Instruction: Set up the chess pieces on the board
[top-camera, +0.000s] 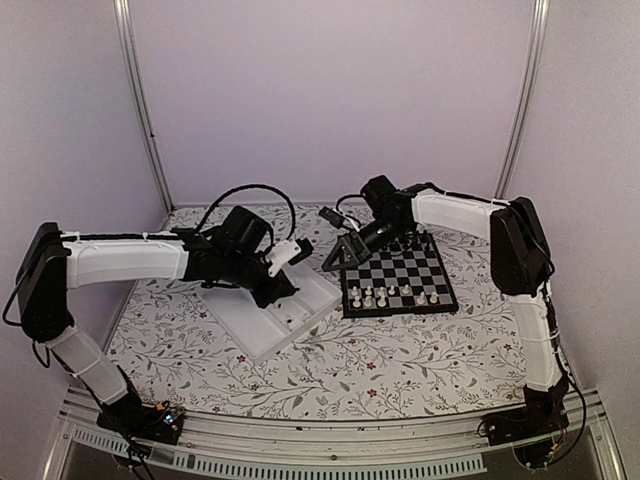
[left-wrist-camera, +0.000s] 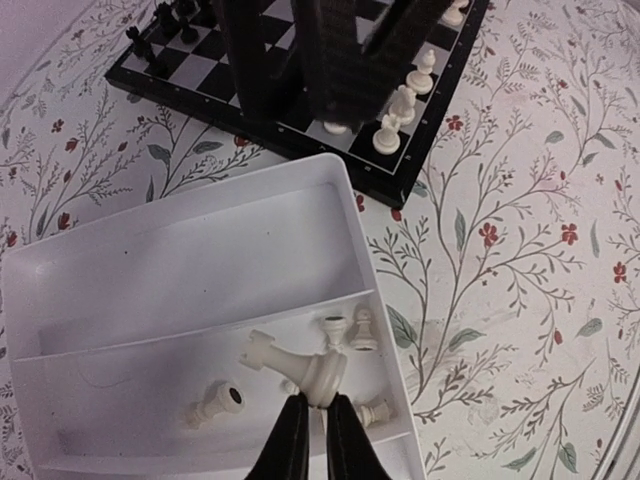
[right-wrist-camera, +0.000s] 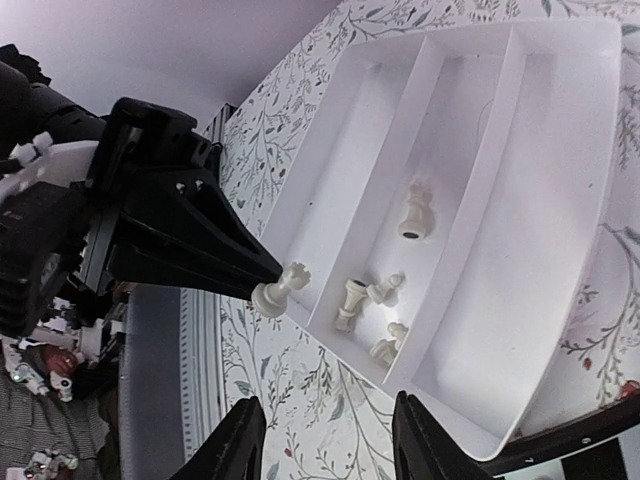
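Note:
My left gripper is shut on a white rook, held sideways above the white divided tray; in the right wrist view this piece (right-wrist-camera: 280, 292) shows at its fingertips. My right gripper has its fingers apart, nothing between them, near the board's left side beside the tray. The chessboard (top-camera: 395, 280) carries white pieces (top-camera: 380, 298) along its near side and dark pieces at the back, partly hidden by the right arm. More white pieces lie in the tray's middle compartment (right-wrist-camera: 440, 200).
The flowered table surface (top-camera: 400, 365) is clear in front of the board and at the right. In the left wrist view, dark parts of the right gripper hang over the top middle, covering part of the board.

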